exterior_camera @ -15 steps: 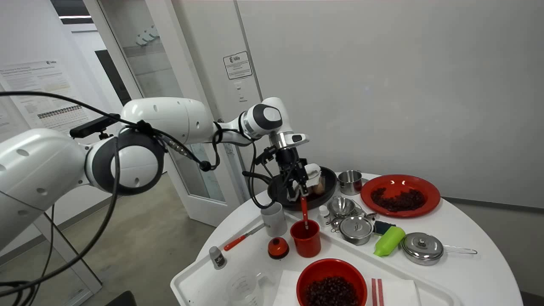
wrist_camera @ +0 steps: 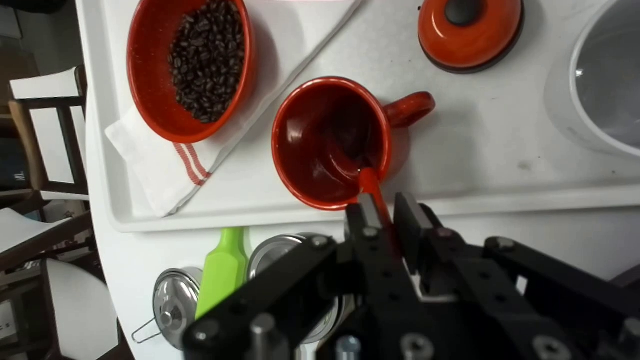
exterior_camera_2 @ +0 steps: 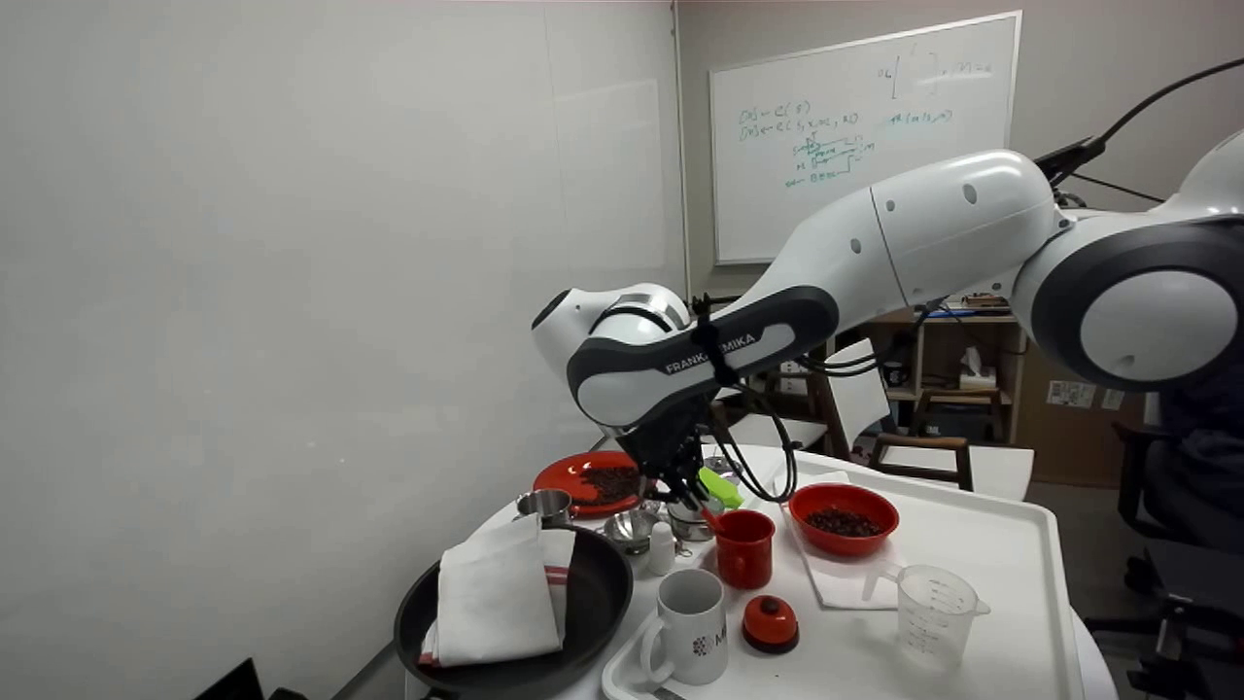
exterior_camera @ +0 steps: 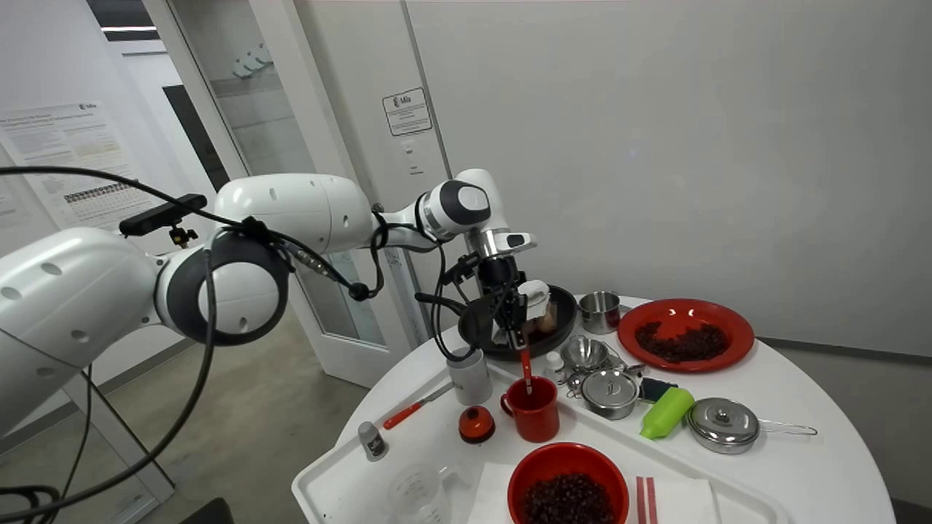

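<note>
My gripper is shut on a red handle (wrist_camera: 370, 185) of a slim utensil. The handle slants down into a red mug (wrist_camera: 327, 147), and in exterior view 1 a short metal part (exterior_camera: 528, 387) shows below the red at the mug's mouth. What the utensil's lower end looks like inside the mug is hidden. The mug stands upright on the white tray (wrist_camera: 480, 201), its handle turned toward the orange-red lid-like piece (wrist_camera: 465, 36). In exterior view 2 the gripper (exterior_camera_2: 690, 496) is just above the mug (exterior_camera_2: 743, 550), on its far side.
A red bowl of dark beans (exterior_camera: 568, 485) sits on a striped cloth. Around the mug stand a white mug (exterior_camera_2: 694, 630), a measuring jug (exterior_camera_2: 936, 612) and small metal pots (exterior_camera: 609, 393). A red-handled knife (exterior_camera: 402, 415) lies on the tray; a black pan (exterior_camera_2: 583, 583) is behind.
The arm has moved slightly right and down with the utensil. The red mug has shifted a little right and turned, so its handle now shows on the left in exterior view 1.
</note>
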